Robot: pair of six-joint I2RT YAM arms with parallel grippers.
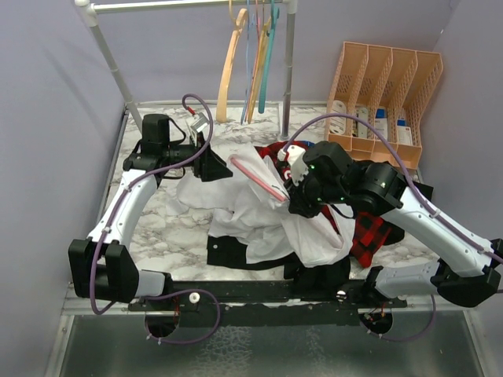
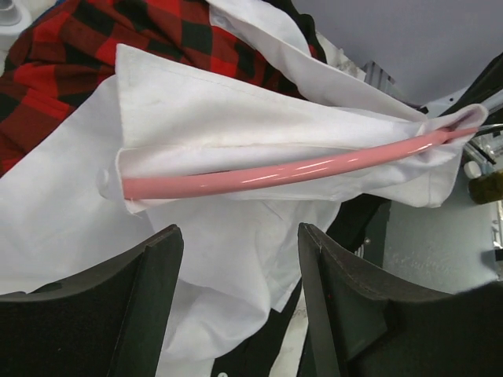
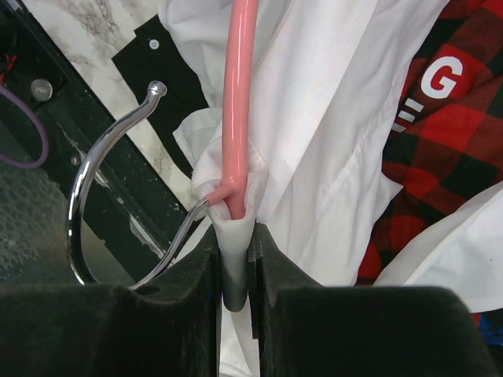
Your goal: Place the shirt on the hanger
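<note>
A pink hanger (image 2: 275,174) runs across the left wrist view, with white shirt cloth (image 2: 228,102) around it. Its metal hook (image 3: 78,208) sticks out to the left in the right wrist view. My right gripper is shut on the hanger's middle, with white cloth wrapped around the pink part between its fingers. The shirt (image 1: 259,224) hangs down and spreads over the table below. One end of the hanger (image 1: 247,169) points up and left toward my left gripper (image 1: 212,166). That gripper stands open, apart from the hanger, nothing between its fingers.
Several hangers (image 1: 228,67) dangle from the white rack (image 1: 118,6) at the back. An orange divided bin (image 1: 377,145) stands at the back right. Red-and-black checked cloth (image 1: 368,236) and black cloth (image 1: 322,275) lie by the shirt. Bare marble tabletop (image 1: 157,243) shows at the left.
</note>
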